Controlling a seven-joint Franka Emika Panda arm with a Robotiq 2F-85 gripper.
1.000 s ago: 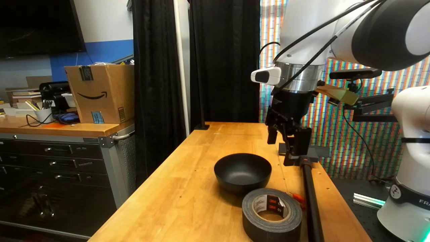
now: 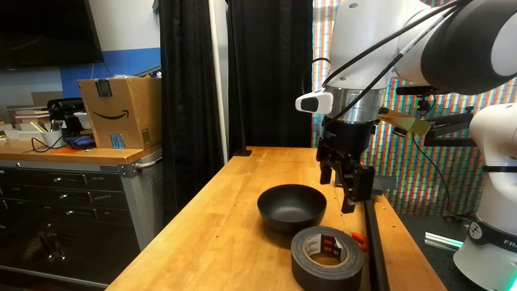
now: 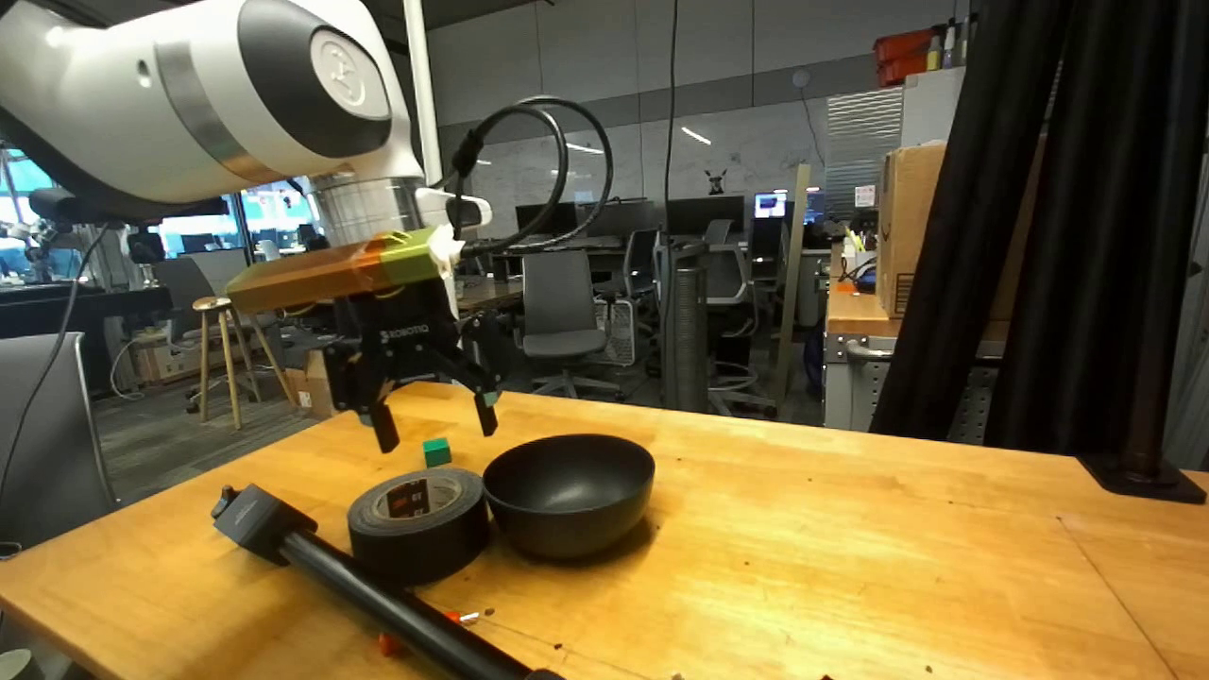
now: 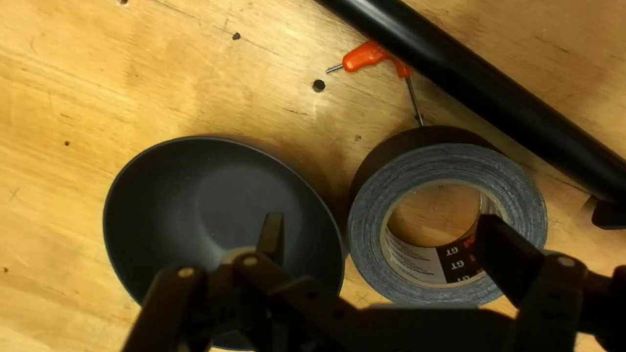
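Note:
My gripper (image 2: 337,192) hangs above the table with its fingers open and nothing between them. Against the table in exterior view 2, a small green cube (image 3: 436,452) appears just below the fingertips, behind a roll of dark tape (image 3: 418,555). The cube cannot be made out in exterior view 1 or the wrist view. A black bowl (image 3: 569,499) stands upright close beside the tape and looks empty. Seen from the wrist, one finger (image 4: 271,234) overlaps the bowl and the other overlaps the tape roll (image 4: 367,252).
A black bar (image 3: 380,601) lies across the table beside the tape. An orange-handled tool (image 4: 365,56) rests between bar and tape. Bare wood (image 3: 861,533) stretches beyond the bowl, away from the tape. Black curtains (image 2: 194,106) hang along the table's far side.
In exterior view 1 my gripper has come lower and shifted slightly to the left. The bowl, tape and bar are where they were.

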